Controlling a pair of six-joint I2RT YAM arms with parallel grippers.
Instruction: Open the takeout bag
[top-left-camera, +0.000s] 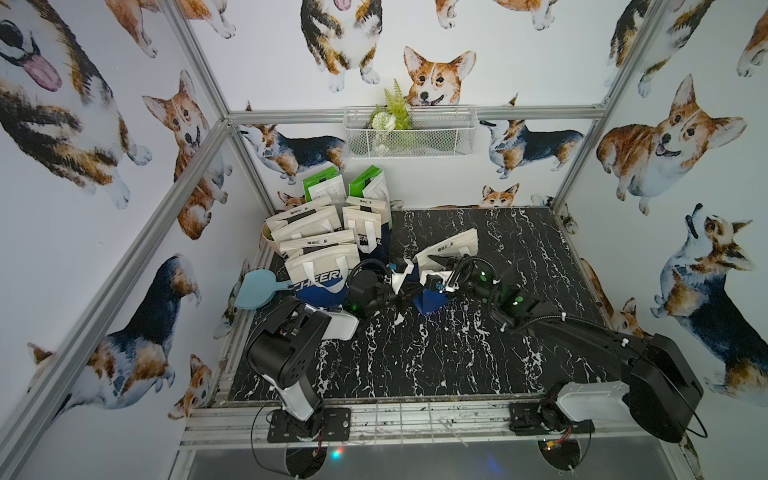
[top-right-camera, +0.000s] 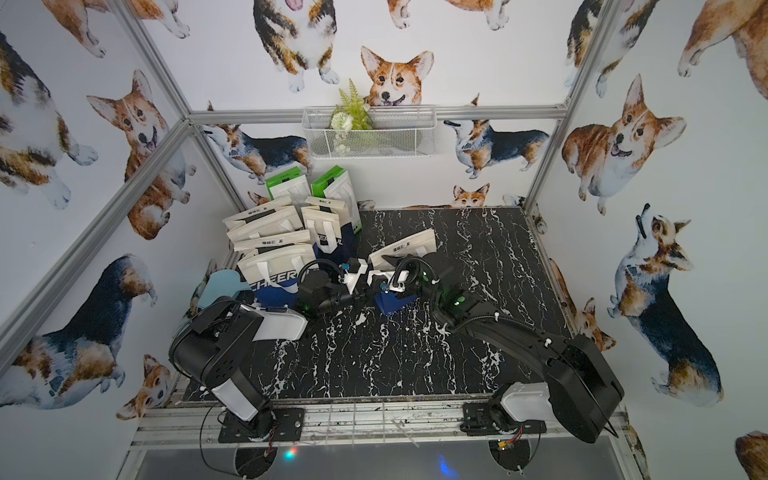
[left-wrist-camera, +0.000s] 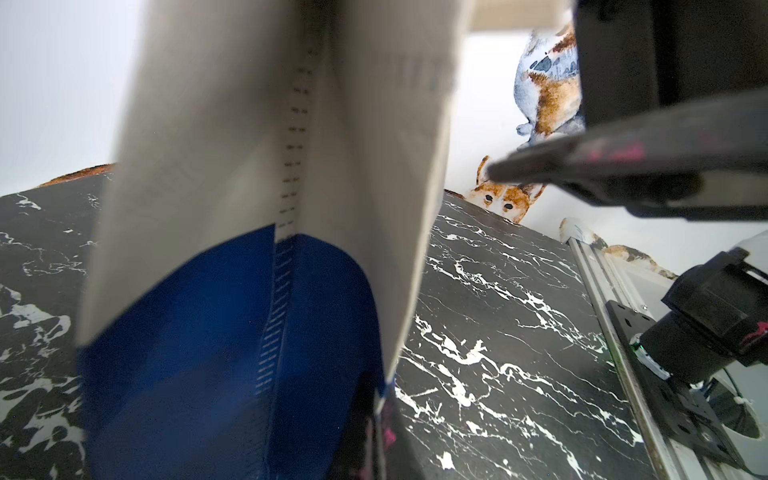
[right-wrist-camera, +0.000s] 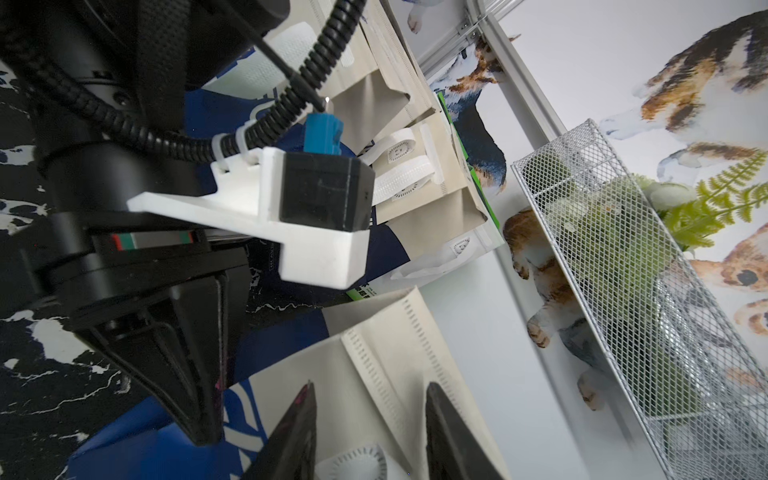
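The takeout bag (top-left-camera: 448, 244), cream above and blue below, stands in the middle of the table with its printed top flap showing. Its narrow folded side (left-wrist-camera: 280, 160) fills much of the left wrist view. My left gripper is shut at the bag's side edge, the thin paper running in between its fingertips; the right wrist view shows this left gripper from outside. In front of the bag's upper front, my right gripper is open. The white handle (right-wrist-camera: 360, 464) shows between its fingers, not clasped. Both arms partly hide the bag from above.
Several similar bags (top-left-camera: 320, 260) crowd the left rear, two with green tops. A light blue paddle (top-left-camera: 257, 289) lies at the left. A wire basket (top-left-camera: 412, 144) with a plant hangs on the back wall. The table's right and front (top-left-camera: 448, 360) are clear.
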